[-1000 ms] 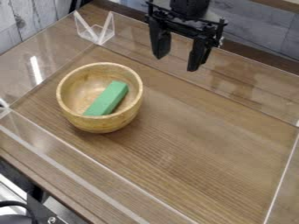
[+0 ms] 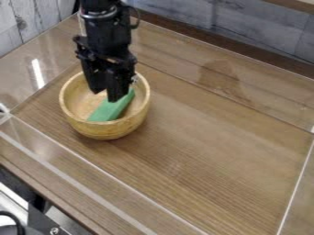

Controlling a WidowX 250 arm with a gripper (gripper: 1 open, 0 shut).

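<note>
A wooden bowl (image 2: 77,117) sits on the left of the wooden table, with a green elongated object (image 2: 110,111) lying in it. My gripper (image 2: 106,72), black, hangs over the back part of the bowl, just behind the green object. Its fingers partly hide the bowl's back rim, and I cannot make out whether they are open or shut.
The middle and right of the table are bare. A pale edge runs along the table's left side at the back, and a dark object (image 2: 10,225) shows at the front left corner.
My gripper has moved from the back right of the table leftward and toward the front, to over the bowl. The bowl and green object look unmoved.
</note>
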